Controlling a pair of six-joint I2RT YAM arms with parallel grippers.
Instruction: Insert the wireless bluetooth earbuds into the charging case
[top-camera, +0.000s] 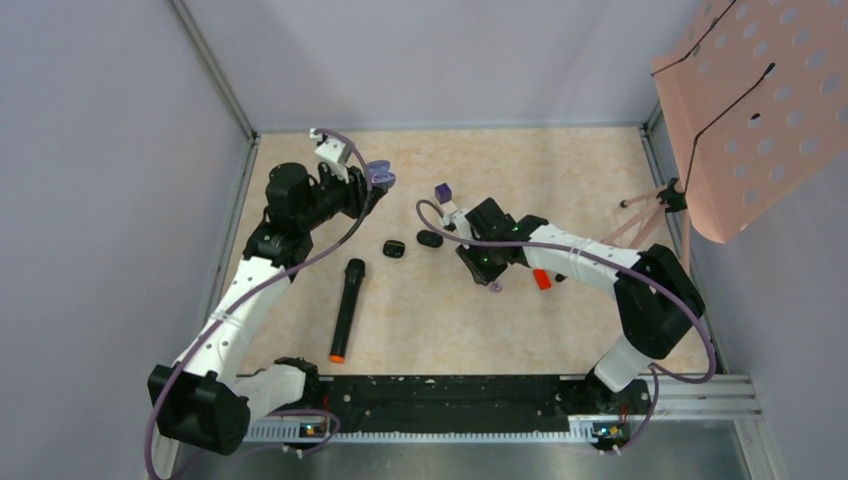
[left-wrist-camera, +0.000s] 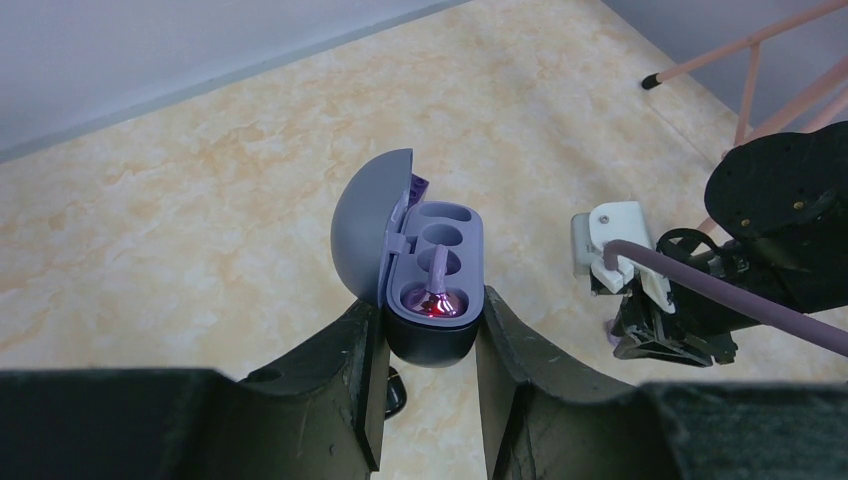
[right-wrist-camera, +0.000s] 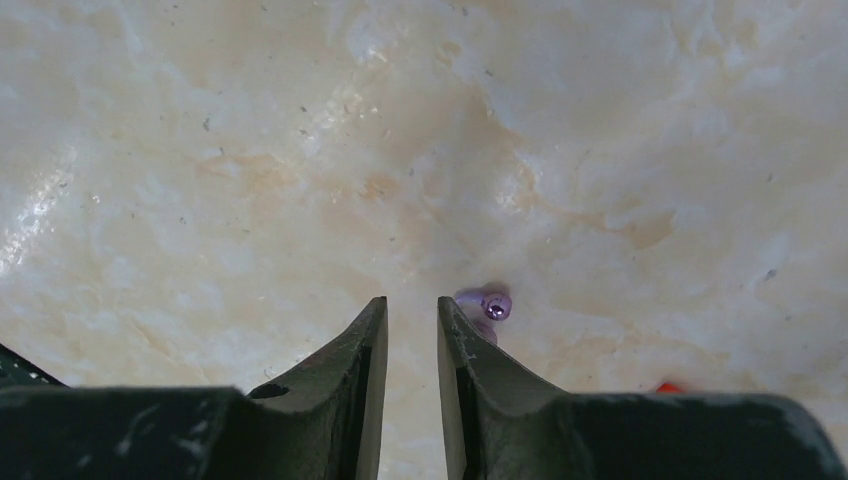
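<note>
My left gripper is shut on the purple charging case (left-wrist-camera: 462, 270), held up above the table with its lid open. One earbud (left-wrist-camera: 433, 298) with a red shiny tip shows at the near end of the case, its stem sticking up; I cannot tell how deep it sits. On the table lies a purple earbud (right-wrist-camera: 496, 305), with a second purple piece (right-wrist-camera: 485, 332) partly hidden behind a finger of my right gripper. That gripper is part open above the table, nothing between its fingers, the earbud just off its right fingertip.
Two small black cases (top-camera: 394, 248) and a black microphone (top-camera: 346, 310) lie between the arms. Purple and pale blocks (top-camera: 443, 193) stand behind the right gripper. A red block (top-camera: 541, 279) lies beside it. The pink stand (top-camera: 640, 218) is at the right.
</note>
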